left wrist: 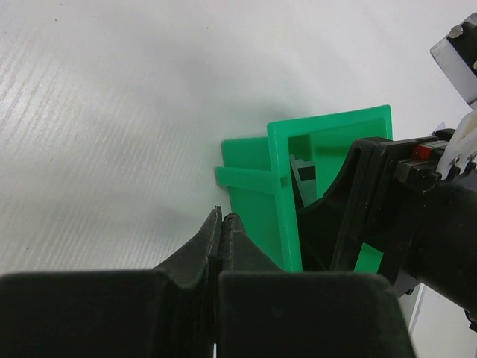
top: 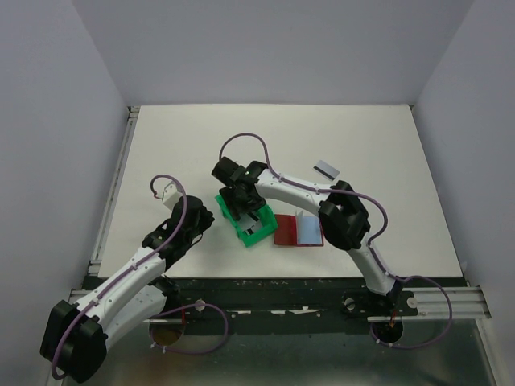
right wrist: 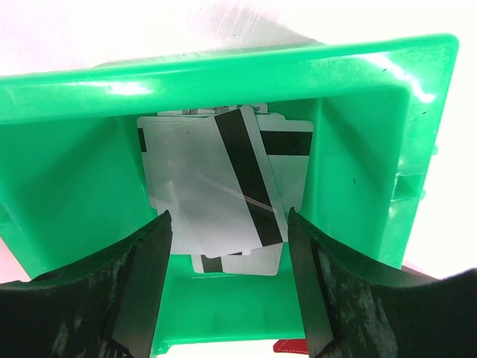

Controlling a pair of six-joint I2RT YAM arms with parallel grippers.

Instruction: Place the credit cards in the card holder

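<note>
Several silver credit cards (right wrist: 201,179) with black stripes lie overlapping at the bottom of a green box (right wrist: 223,78). Over them my right gripper stands open, one finger to each side of the pile and nothing held. In the top view, its arm covers part of the box (top: 261,234). To the right of the box lies the card holder (top: 286,231), spread open: red on one side, with a pale blue surface on the other. My left gripper is shut left of the box, with nothing visible between its fingertips.
One grey card (top: 327,170) lies alone on the white table (top: 362,133), behind the right arm. The back and far right of the table are clear. Both grippers are close to the box walls.
</note>
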